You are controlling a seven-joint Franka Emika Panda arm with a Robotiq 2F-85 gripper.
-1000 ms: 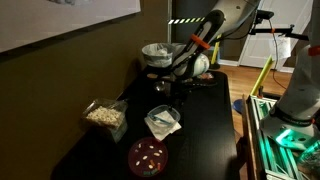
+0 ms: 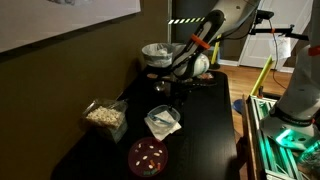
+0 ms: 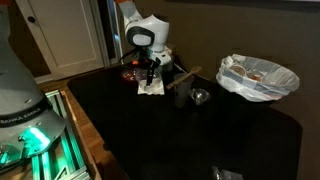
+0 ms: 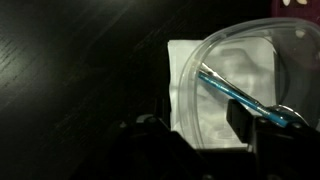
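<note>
A clear plastic container (image 2: 162,120) stands on a white napkin (image 4: 183,60) on the dark table. Inside it, the wrist view shows a utensil with a shiny blue handle (image 4: 235,92), slanting across the bottom. My gripper is open. In that view its dark fingers (image 4: 243,121) appear on either side of the container's near wall; whether they touch it I cannot tell. From the side, the gripper (image 2: 180,97) hangs close behind the container.
A red bowl (image 2: 148,157) with small pieces in it is beside the container. Nearby are a box of pale bits (image 2: 105,118), a lined basket (image 3: 258,78), a dark cup (image 3: 182,95) and a silver bowl (image 3: 200,97). Bare table (image 3: 150,135) lies in front.
</note>
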